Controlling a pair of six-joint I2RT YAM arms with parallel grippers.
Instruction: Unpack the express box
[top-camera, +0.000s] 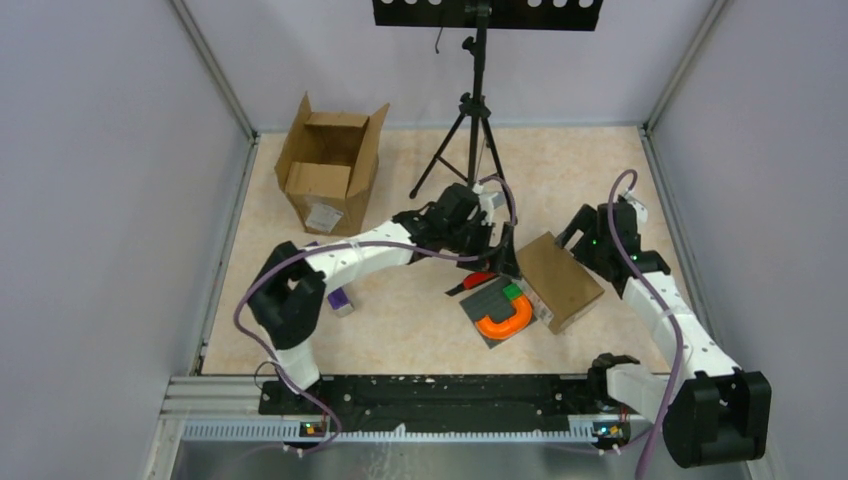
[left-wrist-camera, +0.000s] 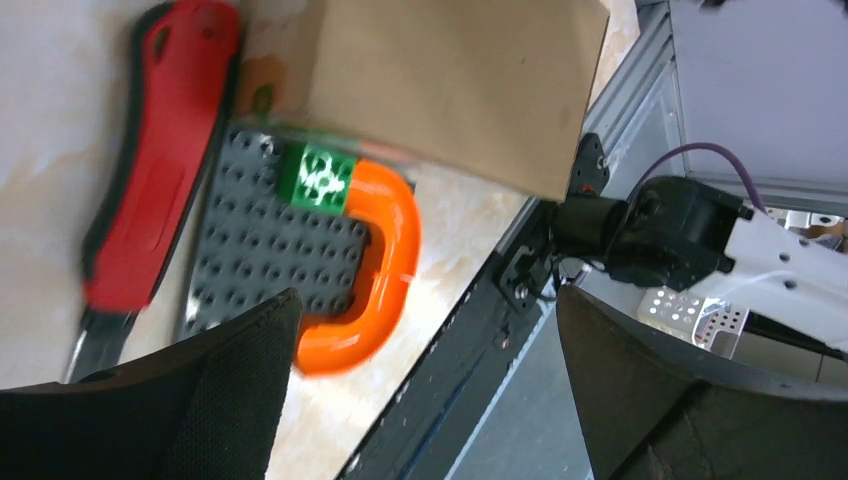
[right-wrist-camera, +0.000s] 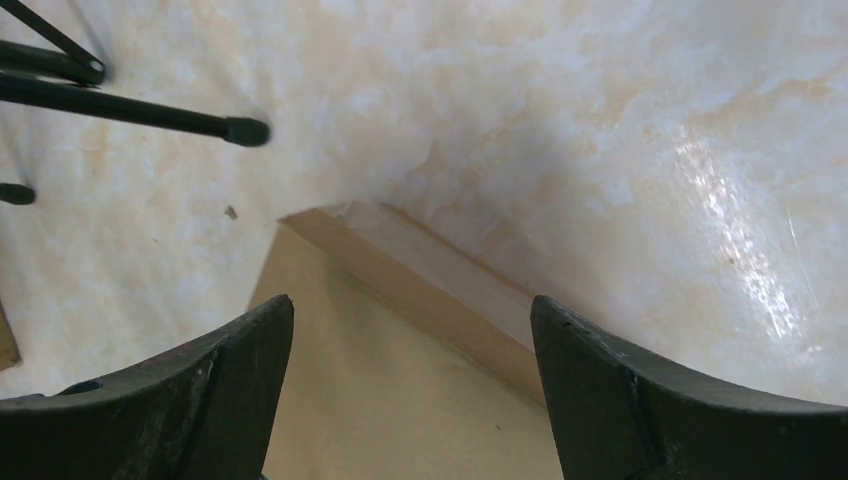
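A closed brown cardboard box (top-camera: 562, 280) lies at an angle right of the table's middle. My right gripper (top-camera: 566, 226) is open at its far right corner; in the right wrist view the box (right-wrist-camera: 390, 370) shows between the spread fingers. On the box's left side my left gripper (top-camera: 512, 250) is open above the table, holding nothing. The left wrist view shows the red-handled knife (left-wrist-camera: 165, 150) and an orange curved piece with a green end (left-wrist-camera: 385, 260) on a grey studded plate (left-wrist-camera: 280, 255), close against the box.
An open, larger carton (top-camera: 330, 170) stands at the back left. A black tripod stand (top-camera: 476, 140) rises at the back middle. A purple-and-white packet (top-camera: 340, 300) lies beneath the left arm.
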